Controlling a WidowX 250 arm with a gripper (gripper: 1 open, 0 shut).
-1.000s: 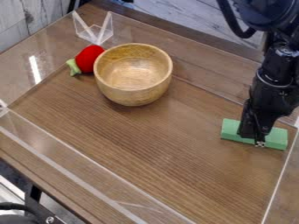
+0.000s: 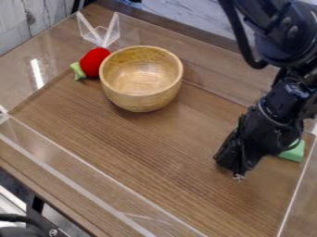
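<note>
My black gripper (image 2: 231,165) is low over the wooden table (image 2: 111,157) at the right, shut, with nothing visible between its fingertips. Behind it, mostly covered by the arm, a light green block (image 2: 292,151) lies at the right edge of the table.
A wooden bowl (image 2: 141,76) stands at the upper middle, with a red object (image 2: 95,60) with a green part left of it. A clear plastic item (image 2: 95,28) is at the back left. The table's left and front middle are clear.
My gripper has moved left and toward the front from over the green block, which is now mostly hidden behind the arm.
</note>
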